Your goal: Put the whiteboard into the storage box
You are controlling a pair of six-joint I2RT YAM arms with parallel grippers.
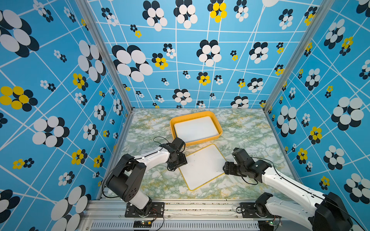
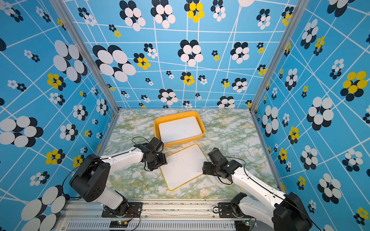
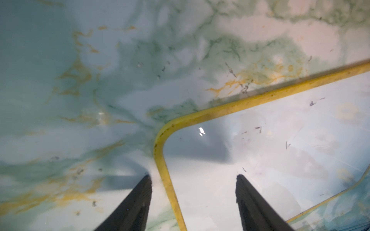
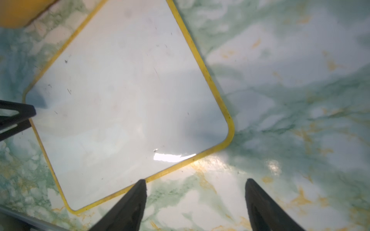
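Observation:
A whiteboard (image 1: 204, 166) with a thin yellow rim lies flat and turned at an angle on the marbled table, between my two arms. Behind it is the orange storage box (image 1: 219, 127), with another white board (image 1: 196, 129) lying inside. My left gripper is part open over the whiteboard's left edge; one finger (image 3: 134, 204) is outside the yellow rim, the other above the white surface. At the right edge, my right gripper stands open, its fingers apart and nothing between them. Its left fingertip comes close to the rim in the right wrist view.
The box stands just behind the whiteboard, with only a narrow strip between them. Bare marbled table (image 1: 246, 127) extends to the right of the box and to its left. A metal rail (image 1: 192, 204) runs along the front edge.

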